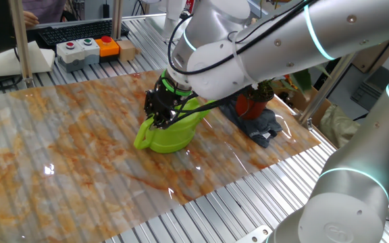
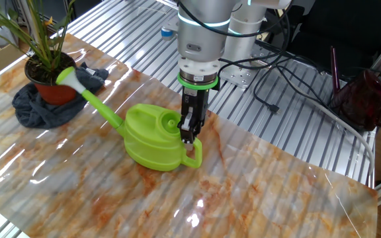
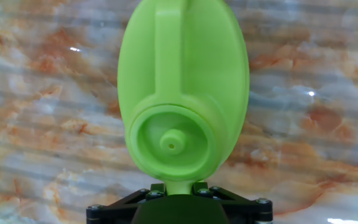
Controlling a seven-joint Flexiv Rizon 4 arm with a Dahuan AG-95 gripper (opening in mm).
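A lime-green watering can is upright over the marbled sheet. Its spout points toward the potted plant. My gripper reaches down to the rear handle, at the end away from the spout. In the wrist view, the fingers press in from both sides on the green handle, with no gap showing, so the gripper looks shut on it. Ahead of them are the can's round filler opening and top bar. Whether the can's base touches the sheet is hard to tell.
A potted plant stands on a dark cloth beyond the spout. A dark red jug and loose cables are at the table's edge. Button boxes line the far side. The marbled sheet is otherwise clear.
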